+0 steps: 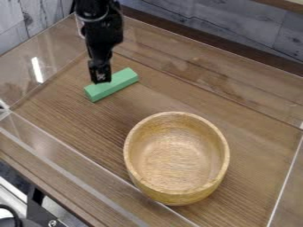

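Note:
My black gripper [98,73] hangs in the upper left, open, just above and behind a green rectangular block [112,84] that lies diagonally on the wooden table. Nothing shows between its fingers. A round yellow bowl [176,179] stands in the lower middle, empty.
The wooden table [236,62] is clear across the right and upper right. Its edge runs along the lower left, with dark floor and cables beyond. A light wall or panel is at the upper left corner.

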